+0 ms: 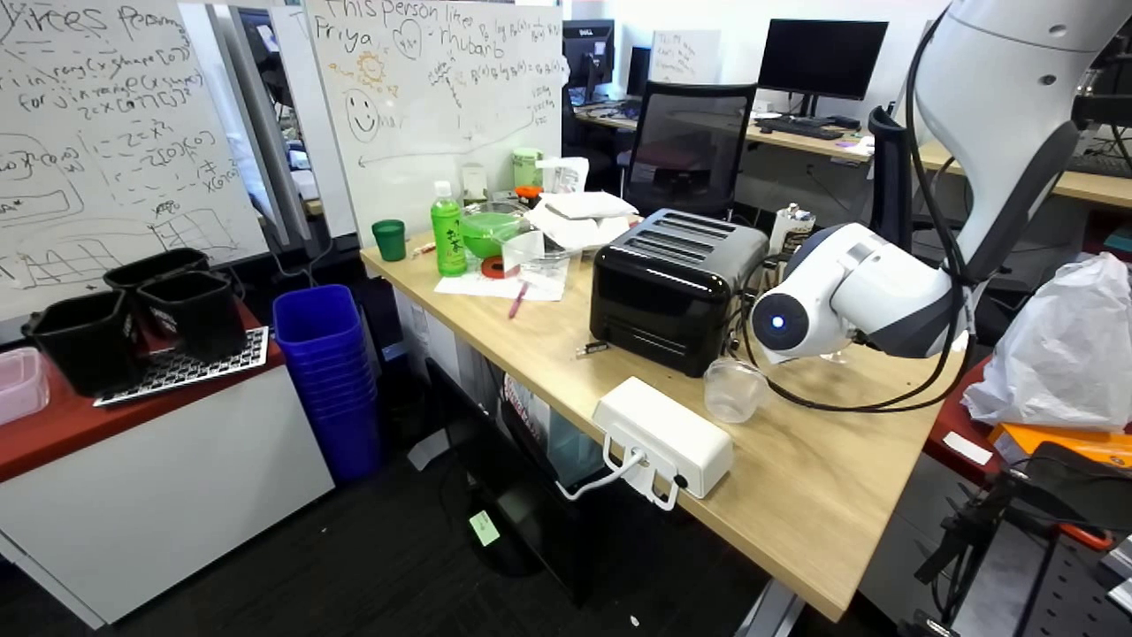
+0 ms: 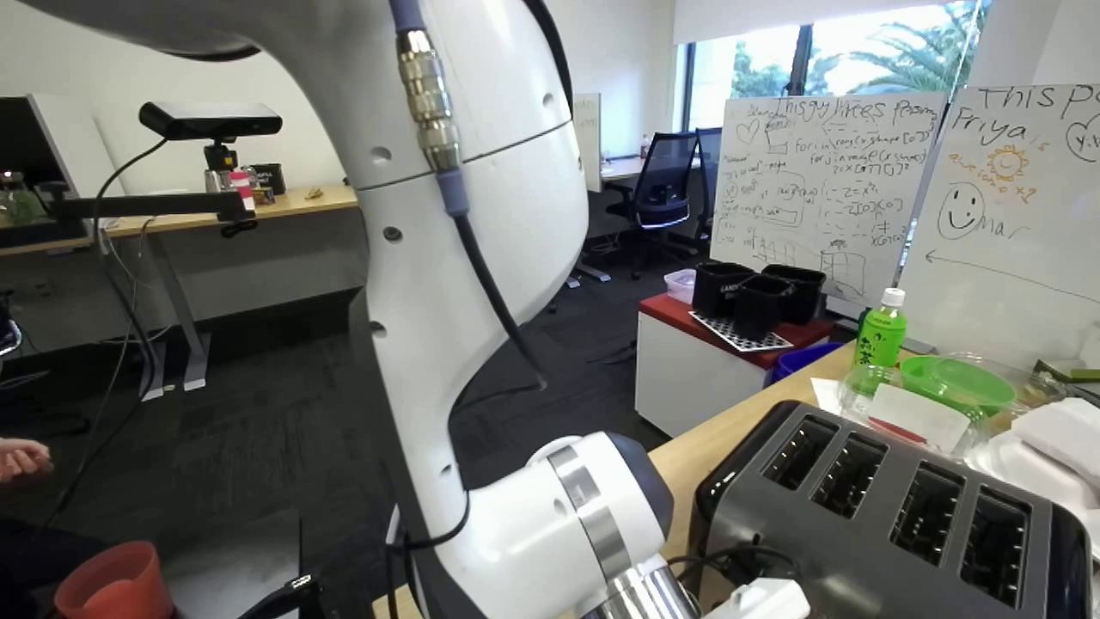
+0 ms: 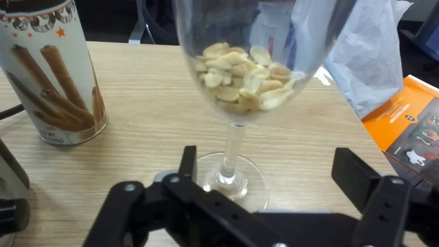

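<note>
In the wrist view a clear stemmed glass (image 3: 233, 150) stands upright on the table, its bowl partly filled with peeled nuts (image 3: 245, 82). My gripper is open and low at the glass. Its fingers appear on either side of the stem, which lies closer to the left fingertip; whether the stem is inside the fingers or just beyond them, I cannot tell. Nothing is gripped. The arm's wrist hides the gripper and most of the glass in exterior view 1, and the fingers are out of sight in exterior view 2.
A wafer-roll can (image 3: 55, 78) stands left of the glass. The black toaster (image 1: 669, 297), a clear plastic cup (image 1: 734, 389) and a white box (image 1: 663, 435) share the table. Black cables (image 1: 897, 407) hang low from the arm. A white bag (image 1: 1061, 345) lies beyond the right edge.
</note>
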